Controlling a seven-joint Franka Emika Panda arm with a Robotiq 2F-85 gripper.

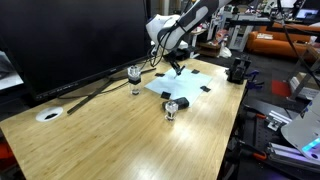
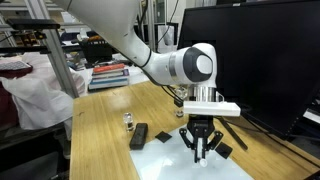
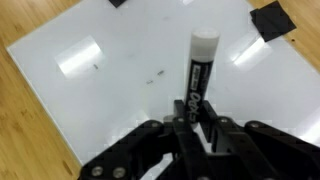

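Observation:
A white-and-black Expo marker [image 3: 200, 75] stands out from between the fingers of my gripper, which is shut on it. Its white end points away from the gripper, over the whiteboard [image 3: 120, 105]. In exterior view 2 the gripper [image 2: 200, 139] is above the whiteboard [image 2: 158, 160], with the marker [image 2: 200, 152] hanging below the fingers. Whether the marker touches the board cannot be told. The whiteboard [image 1: 200, 92] lies flat on the table in exterior view 1, its far part close to the arm.
Dark square patches lie at the board's edges, one a black square [image 3: 271, 20]. Beside the board rests a black eraser-like object [image 2: 140, 134]. Two cups, one nearer [image 1: 170, 111] and one farther [image 1: 134, 80], stand on the table. A large monitor [image 1: 80, 45] borders the back; the table's left is clear.

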